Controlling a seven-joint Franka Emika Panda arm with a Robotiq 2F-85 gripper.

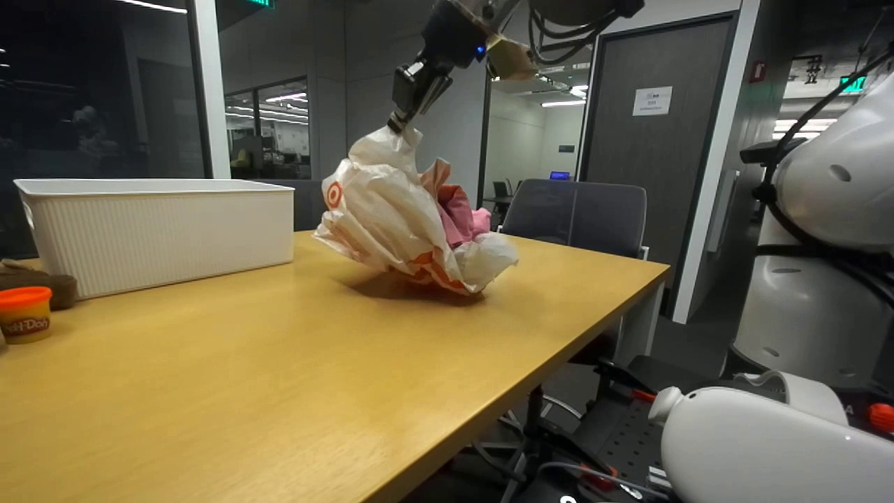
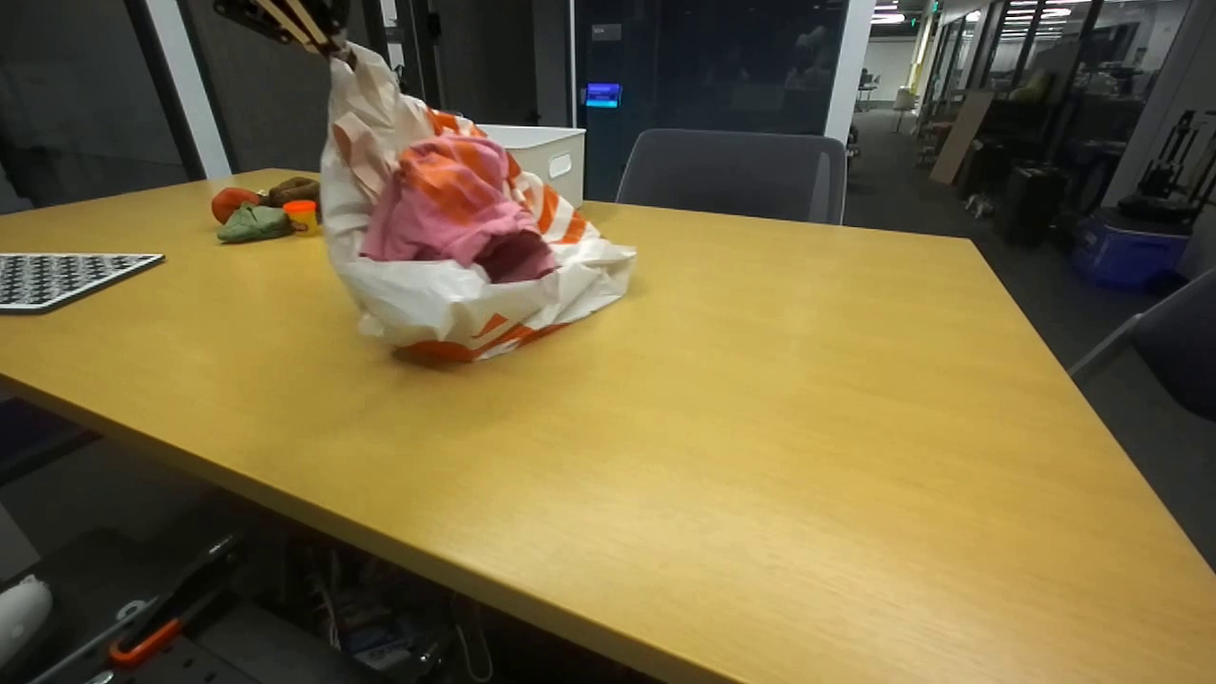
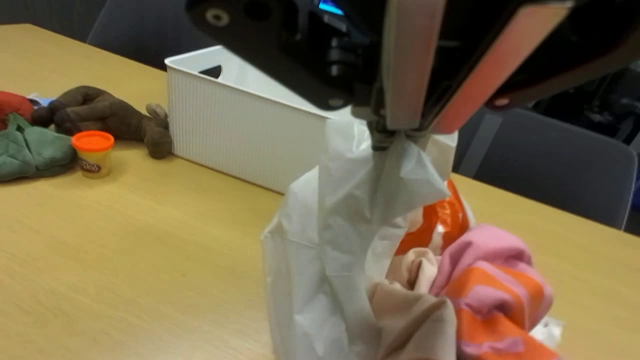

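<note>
My gripper is shut on the upper edge of a white plastic bag (image 3: 318, 240) with orange print. In exterior view 1 the bag (image 1: 377, 205) is stretched upward and tilted beneath the gripper (image 1: 398, 126). Its lower part is low over the table, and I cannot tell whether it still touches. Inside the bag's opening sits a bundled pink and orange cloth (image 2: 456, 211), with a beige cloth (image 3: 414, 312) beside it in the wrist view. The gripper (image 2: 342, 51) is at the top left in exterior view 2.
A white ribbed bin (image 1: 167, 235) stands on the table, left of the bag in exterior view 1. Near it lie a Play-Doh tub (image 3: 94, 156), a brown plush (image 3: 108, 117), a green item (image 3: 36, 153) and a red one (image 2: 234, 203). The table's (image 2: 798, 456) near side is clear.
</note>
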